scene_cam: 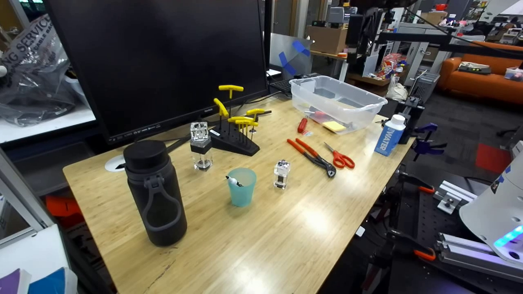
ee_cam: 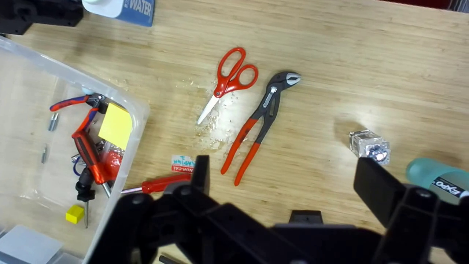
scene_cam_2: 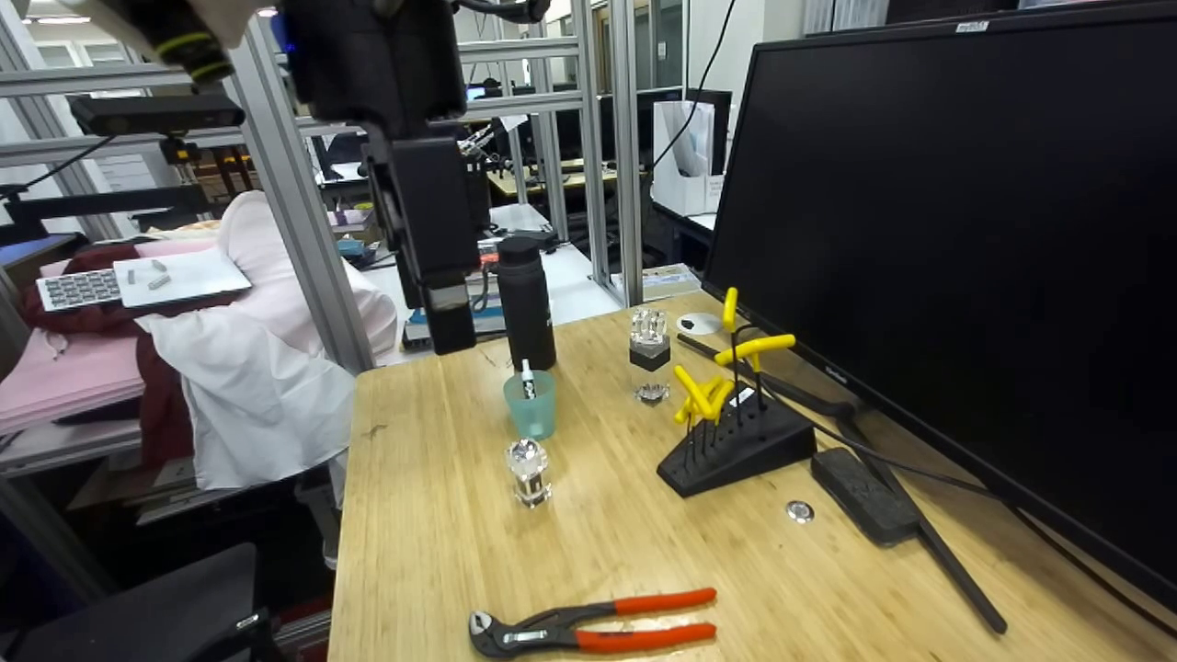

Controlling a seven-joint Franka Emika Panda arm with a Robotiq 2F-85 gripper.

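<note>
My gripper is open high above the table, its two black fingers wide apart with only bare wood and tools far below showing between them. In exterior view 2 it hangs at the upper left, pointing down. Red-handled pliers (ee_cam: 260, 127) lie flat on the wood under it, beside red scissors (ee_cam: 225, 85). A red screwdriver (ee_cam: 165, 182) rests by the clear plastic bin (ee_cam: 139, 127), partly hidden by the gripper. To the right are a small clear block (ee_cam: 370, 146) and a teal cup (scene_cam: 243, 187) with a marker (scene_cam: 234, 181) in it.
A tall black bottle (scene_cam: 155, 193), a second clear block (scene_cam: 201, 147) and a hex-key stand (scene_cam: 235, 139) stand towards the monitor (scene_cam: 166, 59). A blue water carton (scene_cam: 390, 135) is at the table's edge. The front of the table is bare.
</note>
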